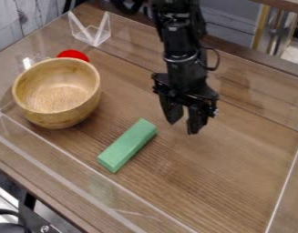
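Note:
A black robot arm reaches down from the top centre, its gripper [185, 111] open above the bare wooden table, right of and above a green block [128, 146]. The block lies lengthwise on a diagonal in the lower middle. A large wooden bowl [56, 95] sits at the left, with a red round object [73, 55] just behind it.
A clear plastic stand [87, 27] stands at the back left. The table [218, 182] is clear to the right and at the front. A wooden ledge runs along the top right, and a dark cable shows at the lower left corner.

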